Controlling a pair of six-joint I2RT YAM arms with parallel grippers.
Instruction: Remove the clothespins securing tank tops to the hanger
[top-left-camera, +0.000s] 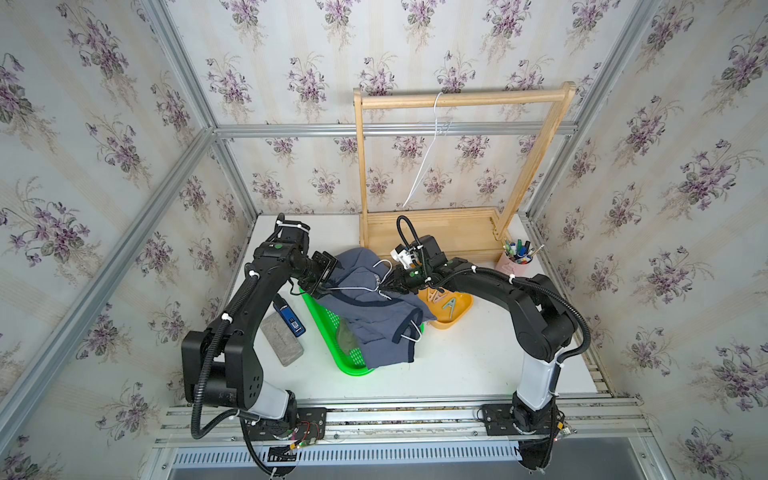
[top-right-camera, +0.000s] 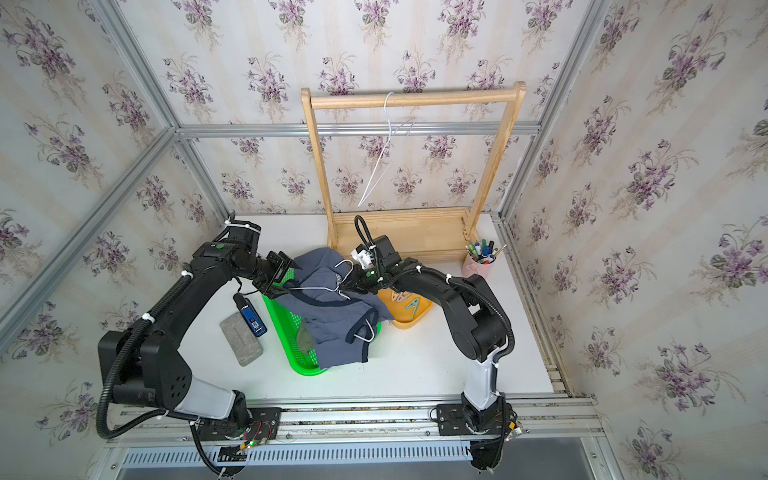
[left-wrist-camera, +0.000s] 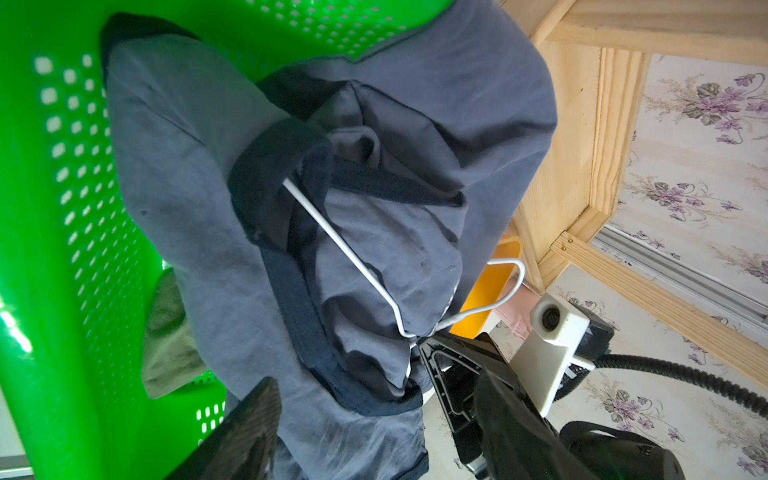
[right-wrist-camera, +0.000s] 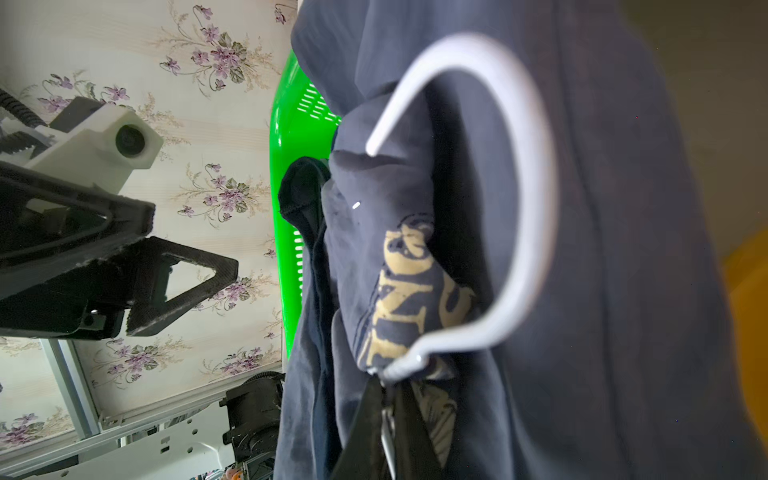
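Note:
A grey tank top lies heaped over the green basket with a white wire hanger on it. The hanger's hook fills much of the right wrist view. My right gripper is shut at the base of the hook, over thin metal. My left gripper hovers at the left end of the heap, its fingertips apart at the bottom of the left wrist view, with nothing visible held. Clothespins lie in the orange tray; none is clearly visible on the cloth.
A wooden rack with an empty white hanger stands behind. A pen cup is at the right. A blue bottle and grey block lie left of the basket. The front right of the table is clear.

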